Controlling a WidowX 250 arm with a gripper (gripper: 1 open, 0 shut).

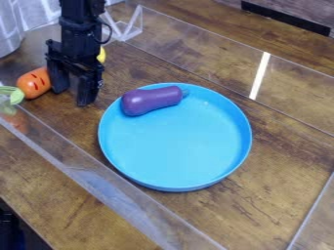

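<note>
My black gripper (73, 80) hangs low at the upper left of the camera view, its tips near the wooden table beside an orange carrot-like toy (35, 82); whether anything is between the fingers cannot be told. A purple eggplant (151, 98) lies in the upper left part of a blue plate (175, 156). A small yellow object (101, 55) is partly hidden behind the gripper.
Green-white leafy pieces (10, 98) lie at the left edge. A white cloth is at the top left. A clear strip crosses the lower left. The table is free to the right.
</note>
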